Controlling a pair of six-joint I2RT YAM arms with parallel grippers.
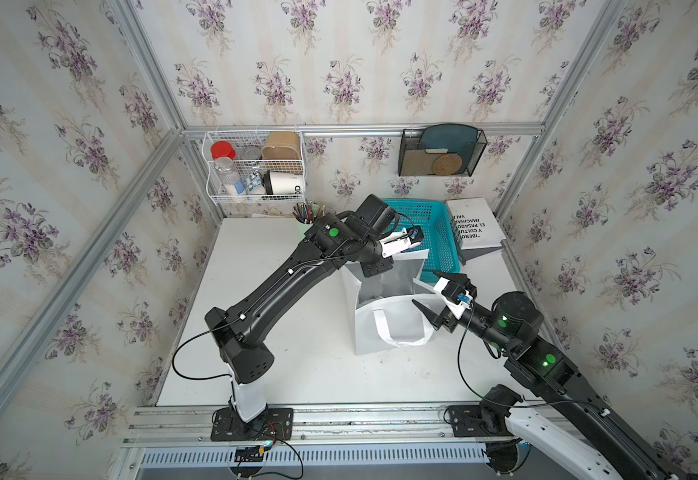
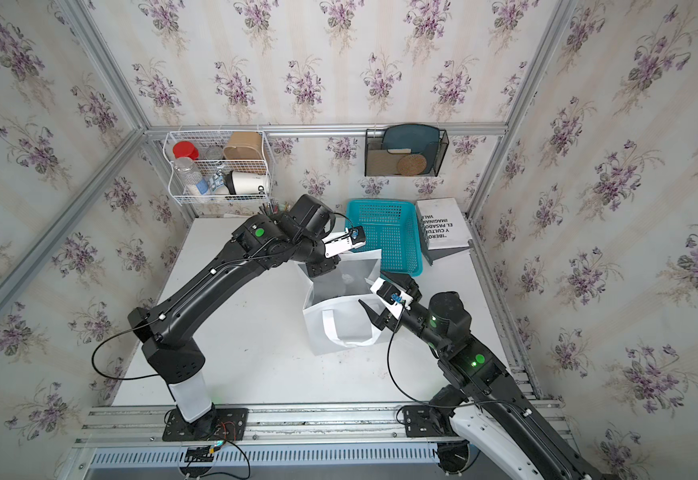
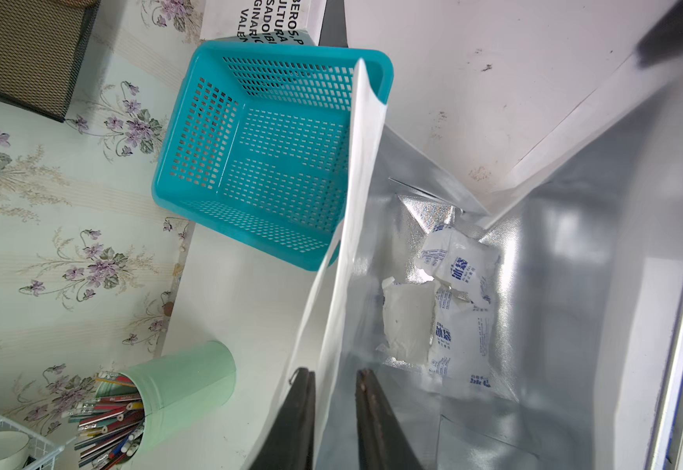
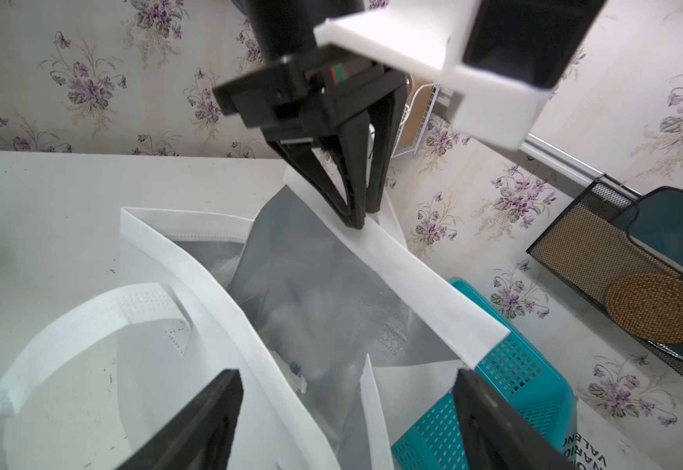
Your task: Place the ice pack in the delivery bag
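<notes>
The white delivery bag (image 1: 365, 329) stands open-topped on the table, its inside silver. White ice packs with blue print (image 3: 466, 266) lie together on its floor in the left wrist view. At the bag's far rim, my left gripper points down, its fingers (image 3: 300, 415) apart on either side of the rim. Contact with the rim cannot be made out. My right gripper is open at the bag's right side, with a folded bag edge in the gap between its spread fingers.
Behind the bag sits an empty teal basket (image 1: 445, 240), with a white printed box (image 1: 477, 224) to its right. A green cup of pencils (image 3: 192, 384) stands at the back left. The table's left side is otherwise clear.
</notes>
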